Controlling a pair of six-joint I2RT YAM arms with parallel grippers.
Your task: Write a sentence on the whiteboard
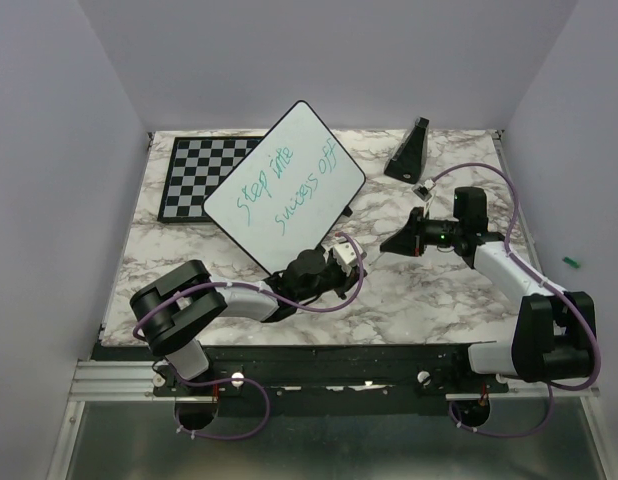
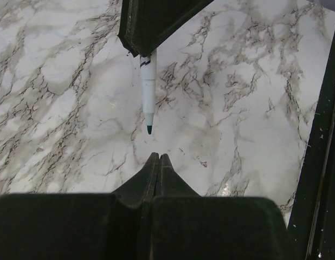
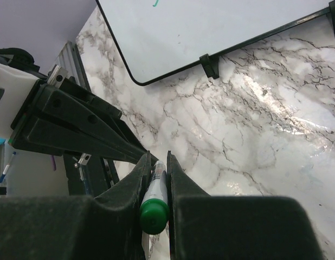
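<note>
The tilted whiteboard (image 1: 286,190) bears green handwriting in two lines, roughly "step inte" and "success off". A white marker (image 2: 149,89) with a bare dark-teal tip points down from my right gripper, which is shut on it. The marker's green rear end (image 3: 154,215) faces the right wrist camera. My left gripper is shut, and nothing shows between its fingers. In the left wrist view its tips lie just below the marker's tip, seemingly apart from it. Both grippers are close together off the board's lower right edge.
A black-and-white checkered board (image 1: 204,165) lies behind the whiteboard's left side. A dark wedge-shaped block (image 1: 409,152) stands at the back right. Bare marble tabletop (image 1: 429,310) shows at front right. A black clip (image 3: 210,65) juts from the whiteboard's edge.
</note>
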